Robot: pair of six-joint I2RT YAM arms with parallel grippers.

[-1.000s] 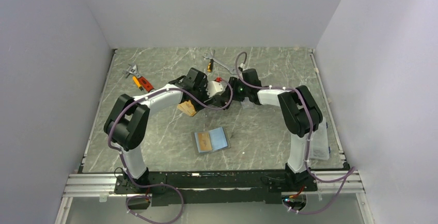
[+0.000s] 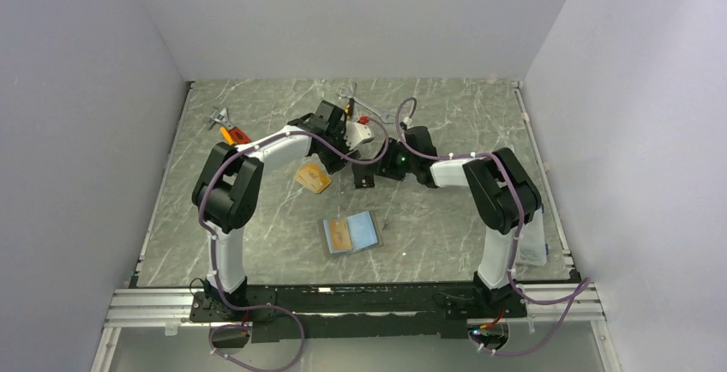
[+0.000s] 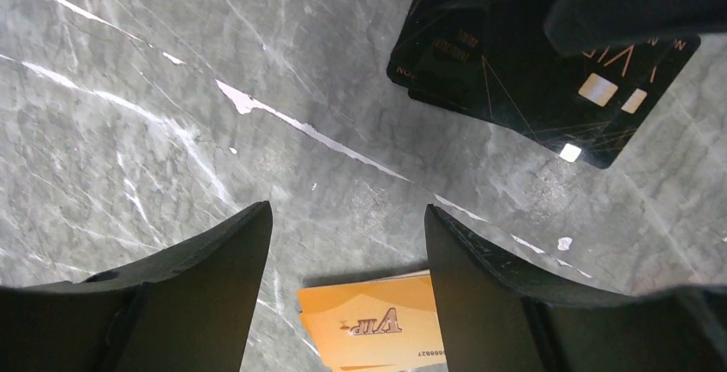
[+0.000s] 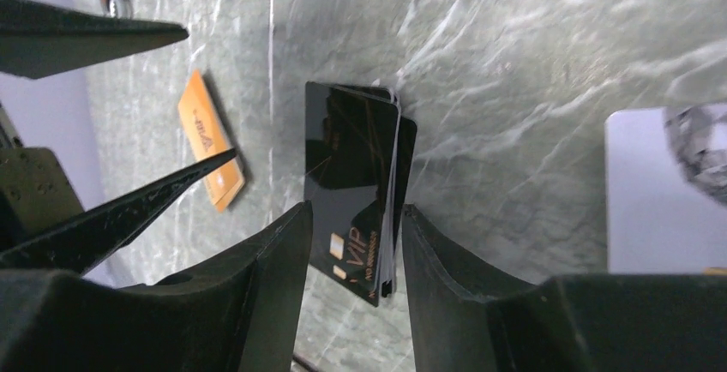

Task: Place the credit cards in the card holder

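Observation:
A stack of black cards lies in the middle of the table; orange cards lie to its left. The card holder, blue with an orange card in it, lies nearer the front. My left gripper hangs above the table with fingers apart and nothing between, near the orange cards. My right gripper is open over the black stack, fingertips at either side of it in its wrist view, whether touching cannot be told.
Tools lie at the back left and a wrench at the back. A clear plastic box stands at the right edge. The front left of the table is bare. The two grippers are close together.
My left gripper has moved up toward the back of the table. My right gripper has shifted toward the front and right since one second ago, uncovering the black cards.

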